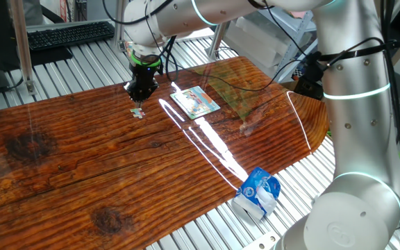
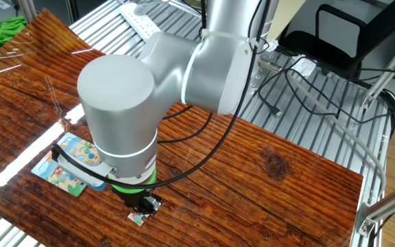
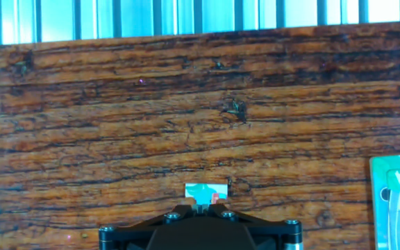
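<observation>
A small puzzle piece (image 1: 137, 112), white, green and red, lies flat on the brown wooden board. It shows near the lower middle of the wrist view, where the puzzle piece (image 3: 201, 190) is partly covered by my fingertips. My gripper (image 1: 139, 103) points down with its tips right at the piece. In exterior view 2 the gripper (image 2: 151, 207) also stands close beside the piece (image 2: 137, 218). Its tips look near each other, but whether they touch the piece or have closed on it is too small to tell.
A colourful puzzle board (image 1: 195, 102) lies to the right of the gripper in exterior view 1. A blue and white packet (image 1: 258, 192) sits at the board's near edge. The wooden surface (image 1: 68, 167) is clear on the left.
</observation>
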